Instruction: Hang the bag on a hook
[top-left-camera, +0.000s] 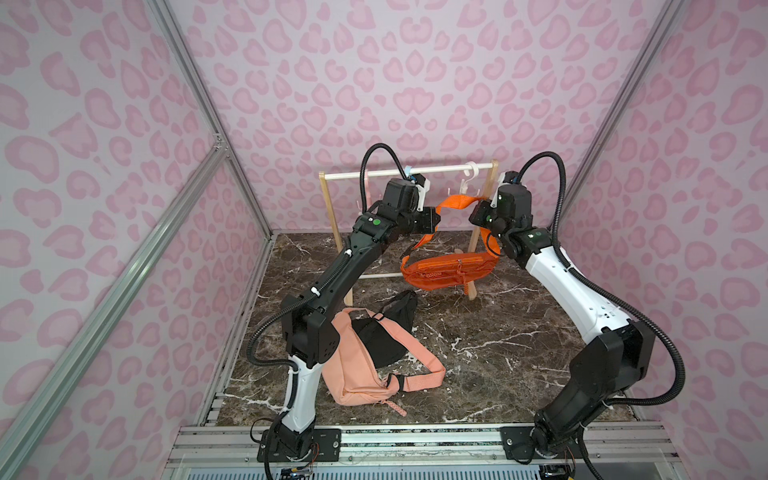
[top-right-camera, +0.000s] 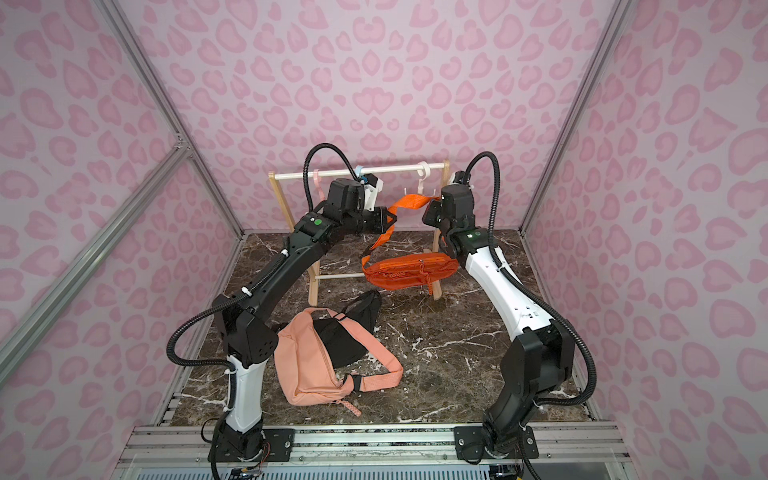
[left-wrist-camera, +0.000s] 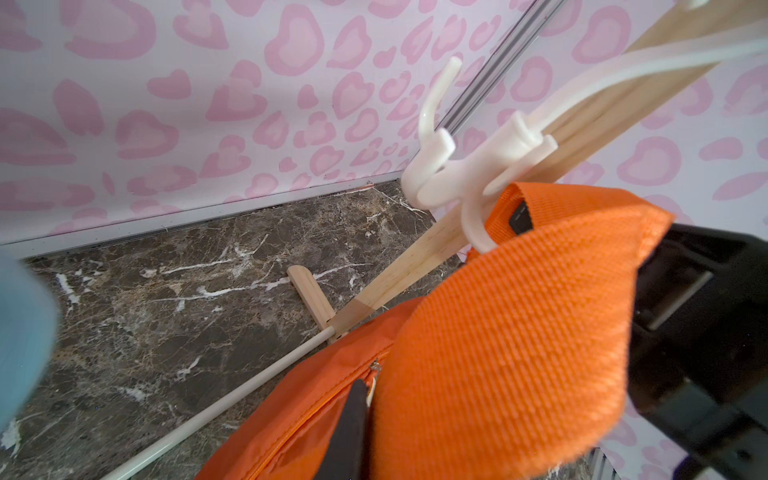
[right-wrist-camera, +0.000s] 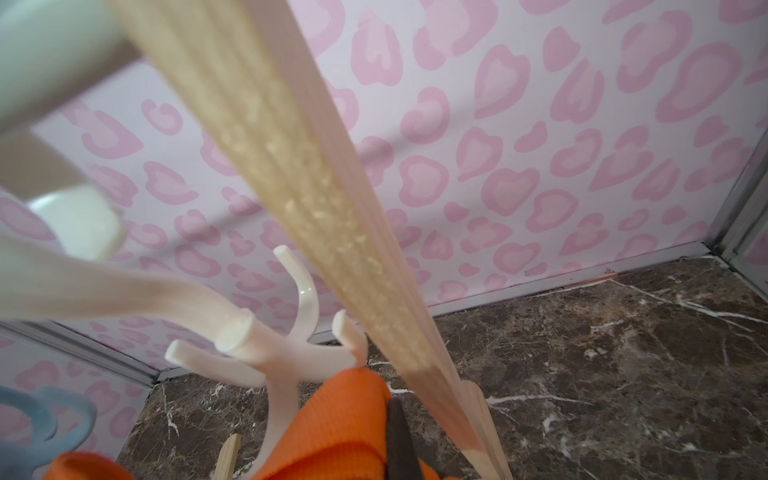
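An orange waist bag (top-left-camera: 449, 270) hangs in the air from its strap (top-left-camera: 456, 201), stretched between my two grippers. My left gripper (top-left-camera: 437, 219) is shut on the strap at its left side, and my right gripper (top-left-camera: 478, 212) is shut on it at its right. Just behind the strap is a white hook (left-wrist-camera: 448, 180) with several prongs, hanging from the rack's rail near its right post. In the left wrist view the strap covers the end of a lower prong. From the right wrist view, the strap touches or nearly touches the hook (right-wrist-camera: 280, 352); whether it is over a prong, I cannot tell.
The rack's right wooden post (right-wrist-camera: 344, 224) stands close to my right gripper. A light-blue hook (right-wrist-camera: 48, 420) hangs farther left on the rail (top-left-camera: 436, 169). A pink bag (top-left-camera: 356, 368) and a black bag (top-left-camera: 392, 340) lie on the floor at front left. The floor's right side is clear.
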